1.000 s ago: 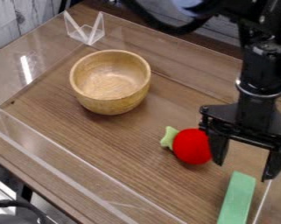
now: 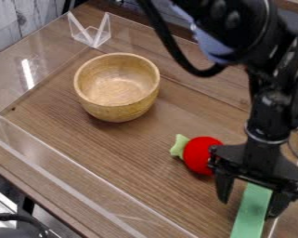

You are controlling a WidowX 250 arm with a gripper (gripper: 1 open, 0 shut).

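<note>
My black gripper [image 2: 255,186] is low at the right, its two fingers apart on either side of the upper end of a green bar [image 2: 248,223] lying on the wooden table. Whether the fingers touch the bar is hard to tell. A red round object with a light green stem [image 2: 203,152] lies just left of the gripper, partly behind it.
An empty wooden bowl [image 2: 116,76] sits at the upper left, with a clear plastic piece [image 2: 86,28] behind it. The table [image 2: 96,163] is bare at the lower left and centre.
The gripper has moved down toward the green bar and now covers its upper part. The red object and bowl look unmoved.
</note>
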